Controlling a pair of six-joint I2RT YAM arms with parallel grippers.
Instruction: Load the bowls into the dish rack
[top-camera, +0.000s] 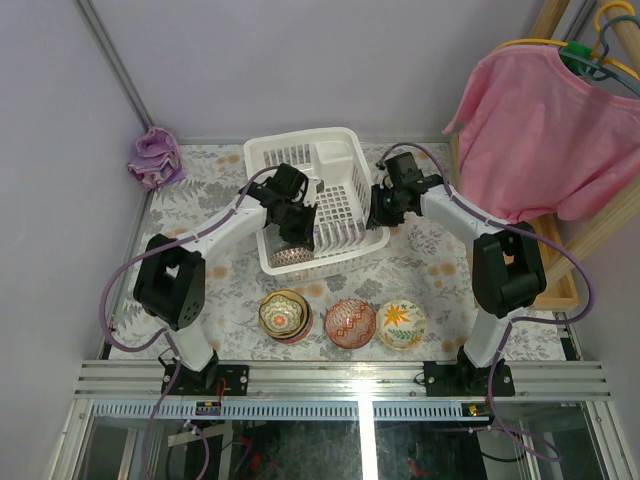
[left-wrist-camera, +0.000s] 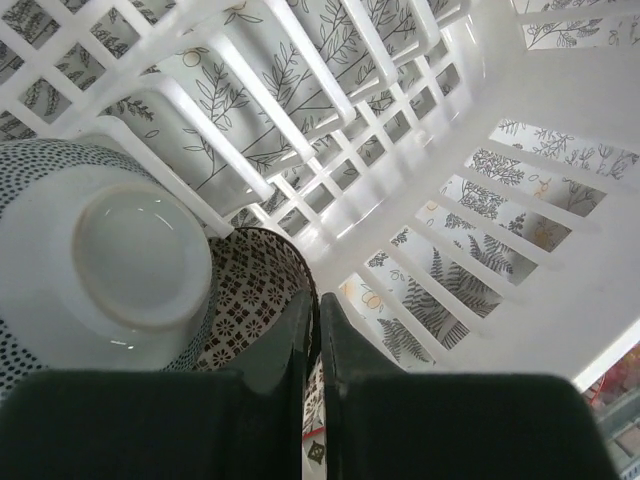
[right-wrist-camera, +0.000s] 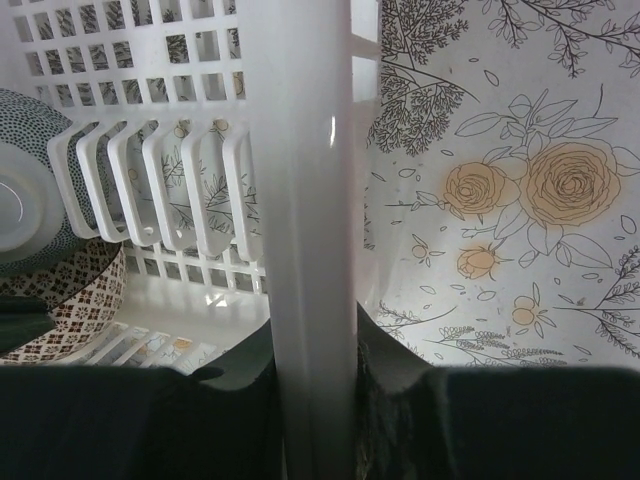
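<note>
In the white dish rack (top-camera: 343, 212) sit a bowl with a blue dotted outside (left-wrist-camera: 140, 250) and a brown patterned bowl (left-wrist-camera: 250, 290). My left gripper is shut at the brown bowl's rim; whether the rim is between its fingertips is unclear. My right gripper is shut on the rack's right rim. Near the table's front stand stacked bowls (top-camera: 283, 315), a red patterned bowl (top-camera: 349, 323) and a flowered bowl (top-camera: 400, 325).
A purple cloth (top-camera: 155, 157) lies at the back left. A wooden stand with a pink shirt (top-camera: 545, 135) fills the right side. The patterned table is clear left of the rack.
</note>
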